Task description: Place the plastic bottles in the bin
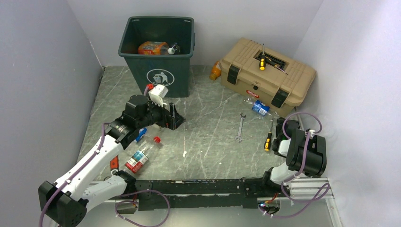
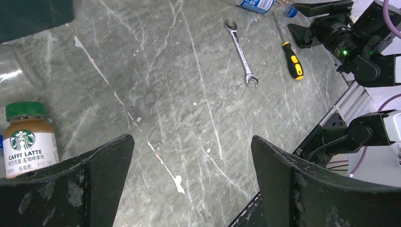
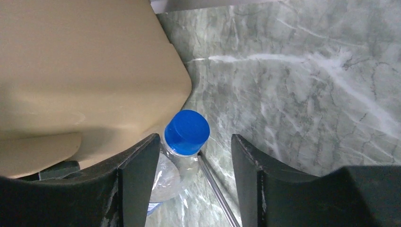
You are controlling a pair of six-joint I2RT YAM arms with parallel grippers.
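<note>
A green bin (image 1: 156, 75) at the back holds an orange-labelled bottle (image 1: 152, 48). My left gripper (image 1: 174, 120) hangs open over the left-middle table, empty. Below it lie a red-capped bottle (image 1: 137, 161) and, in the left wrist view, a Starbucks bottle (image 2: 29, 151) and a clear bottle (image 2: 16, 75). A blue-labelled bottle (image 1: 261, 108) lies against the toolbox; its blue cap (image 3: 187, 132) sits between the parted fingers of my right gripper in the right wrist view, apparently not gripped. An orange bottle (image 1: 215, 71) lies behind the toolbox's left end.
The tan toolbox (image 1: 255, 71) stands back right with screwdrivers on it. A wrench (image 1: 240, 128) and a yellow-black screwdriver (image 1: 267, 142) lie near my right gripper, its shaft beside the blue cap. The table's centre is clear.
</note>
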